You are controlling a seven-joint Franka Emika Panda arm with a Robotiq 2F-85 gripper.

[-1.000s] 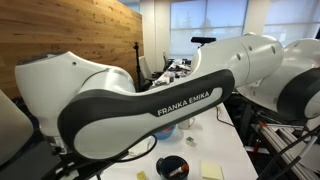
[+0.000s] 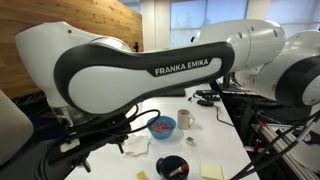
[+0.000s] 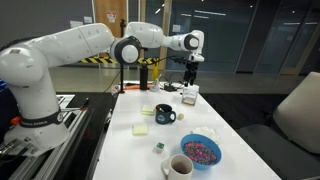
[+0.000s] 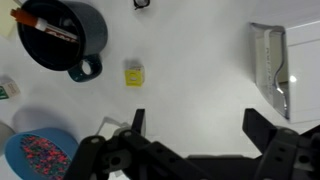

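My gripper is open above the white table, its two fingers wide apart with nothing between them. In the wrist view a shiny silver-white packet or box (image 4: 268,65) lies beyond the right finger. Toward the upper left stands a black mug (image 4: 82,35) holding an orange marker (image 4: 47,26). A small yellow block (image 4: 134,77) rests beside the mug's handle. Lower left, a blue bowl (image 4: 30,138) contains small red pieces. In exterior view 2 the gripper (image 3: 190,78) hangs near a white box-like item (image 3: 190,95) at the table's far end.
A white mug (image 2: 185,119) stands near the blue bowl (image 2: 161,127). A white cloth (image 2: 136,145) lies on the table, and a pale yellow pad (image 2: 211,170) sits near its edge. Bare table (image 4: 200,60) shows between the yellow block and the silvery packet.
The arm has shifted up and across in exterior view 1, uncovering the bowl, the cloth and part of the gripper. The tabletop objects appear unmoved.
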